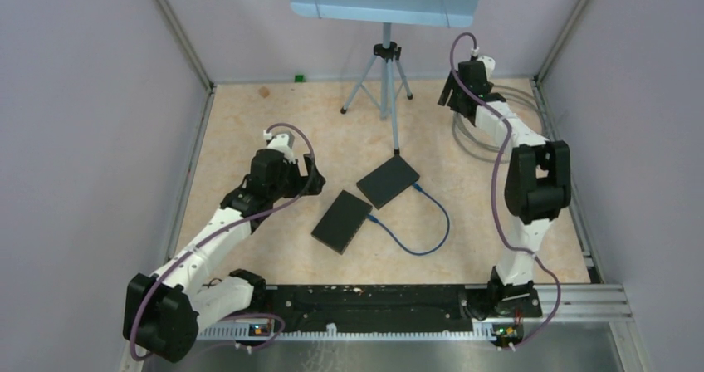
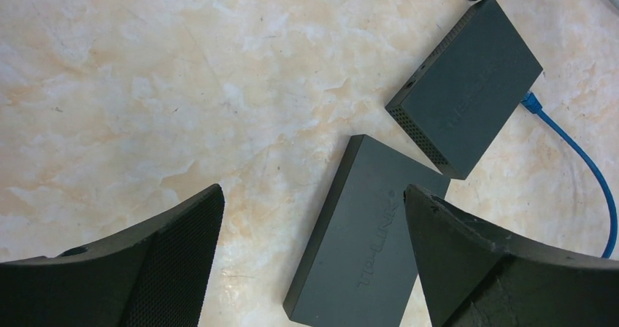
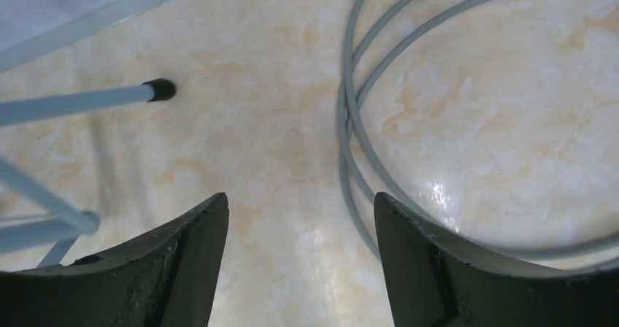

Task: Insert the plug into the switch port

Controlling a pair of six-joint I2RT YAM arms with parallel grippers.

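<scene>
Two black switch boxes lie flat on the table: a nearer one [image 1: 341, 222] and a farther one [image 1: 388, 182], their corners close together. A blue cable [image 1: 447, 222] curves from one box to the other, its plug [image 1: 371, 217] at the nearer box's right edge and its other plug [image 1: 417, 187] at the farther box. How deep each plug sits cannot be told. My left gripper is open above the table, left of the boxes, holding nothing. Over at the back right, my right gripper stands open and empty beside a grey hose.
The coiled grey hose [image 1: 540, 115] lies at the back right, partly beneath my right arm. A tripod stand [image 1: 387, 81] has one leg reaching the farther box. The table's left back area is clear.
</scene>
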